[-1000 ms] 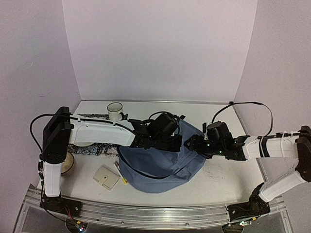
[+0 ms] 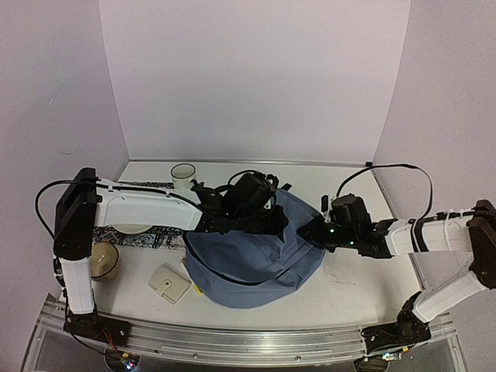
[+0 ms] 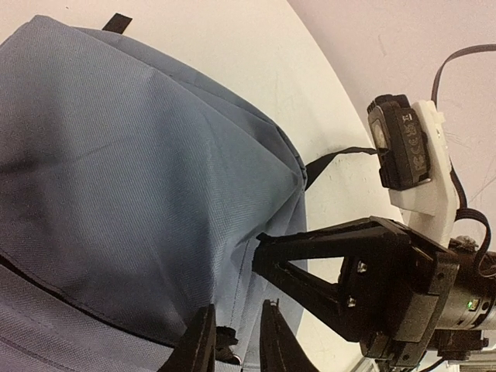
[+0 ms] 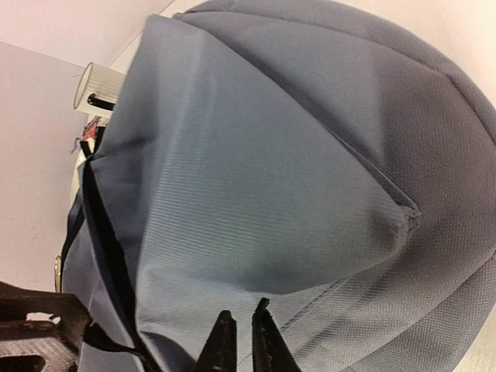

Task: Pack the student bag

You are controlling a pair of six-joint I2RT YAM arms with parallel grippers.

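Note:
A blue-grey bag (image 2: 248,291) lies slumped in the middle of the table. A dark zipper band (image 3: 93,314) crosses its front in the left wrist view. My left gripper is over the bag, its fingers apart, with a small dark piece at the band's end (image 3: 225,338) showing in the gap. From the right, my right gripper reaches onto the bag's side, its fingers (image 3: 267,252) close together against the fabric. I cannot tell whether any cloth is pinched there. The bag's inside is mostly hidden.
Behind the left arm stands a white mug (image 2: 184,175). A patterned strip (image 2: 167,239) lies beneath that arm, with a round container (image 2: 104,260) at the left. A beige wallet (image 2: 169,284) and a yellow pen (image 2: 195,288) lie left of the bag. The table's right front is clear.
The left forearm has swung a little left, and its gripper has risen slightly. The bag has shifted slightly left, covering part of the pen.

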